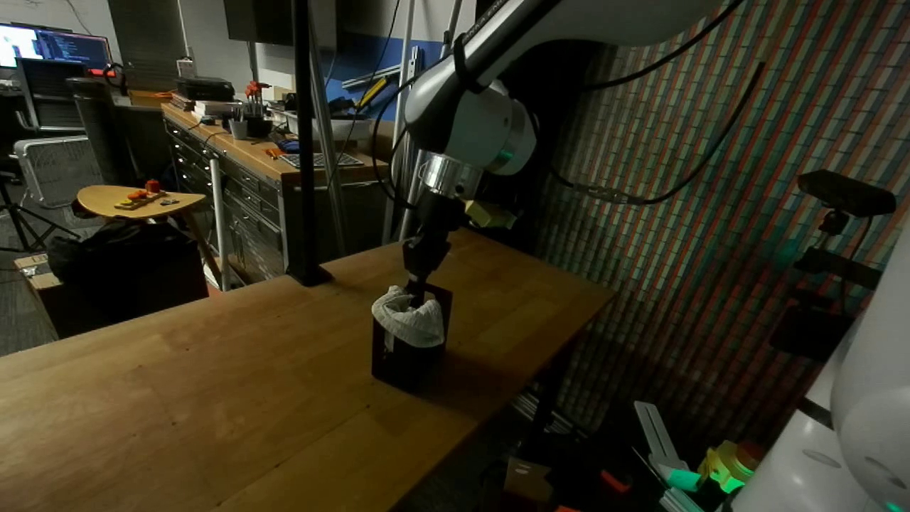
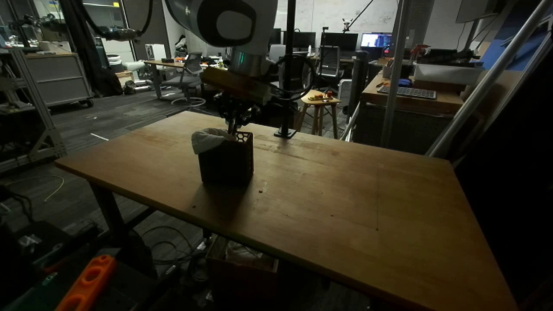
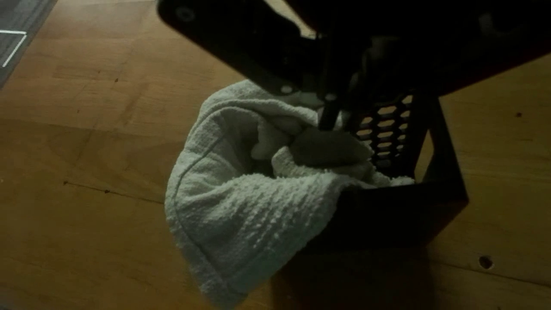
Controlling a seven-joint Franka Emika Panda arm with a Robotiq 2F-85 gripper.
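A black box (image 1: 401, 367) with honeycomb-patterned side openings stands upright on the wooden table. A whitish towel (image 3: 248, 206) is bunched partly inside it and hangs over its rim on one side; the same towel (image 2: 210, 140) drapes to the left in the second exterior view. My gripper points down into the box's open top, its dark fingertips against or just above the towel's folds. The fingers look closed together, and no cloth shows pinched between them. Whether the tips touch the towel I cannot tell.
Around the box the wooden table (image 2: 352, 202) is bare. A black post (image 1: 304, 213) rises from the table's far edge, behind the box. Under the table, a cardboard box (image 2: 241, 264) sits on the floor.
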